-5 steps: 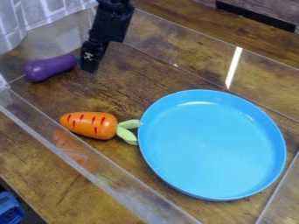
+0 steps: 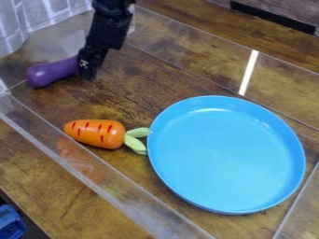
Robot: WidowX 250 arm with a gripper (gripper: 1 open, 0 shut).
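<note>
A black gripper [image 2: 91,60] reaches down from the top at the upper left, its tip right beside the right end of a purple toy eggplant [image 2: 52,73]. Whether its fingers are apart or closed on that end is too dark and small to tell. An orange toy carrot [image 2: 95,133] with pale green leaves lies lower left on the wooden surface. A round blue plate [image 2: 227,154] fills much of the right side.
Clear plastic walls border the wooden surface, with a white translucent piece [image 2: 18,19] at the top left. A small blue object [image 2: 9,222] sits at the lower left corner. Bare wood lies between the gripper and plate.
The gripper has moved left and slightly down, closer to the eggplant's right end. The carrot and plate are unchanged.
</note>
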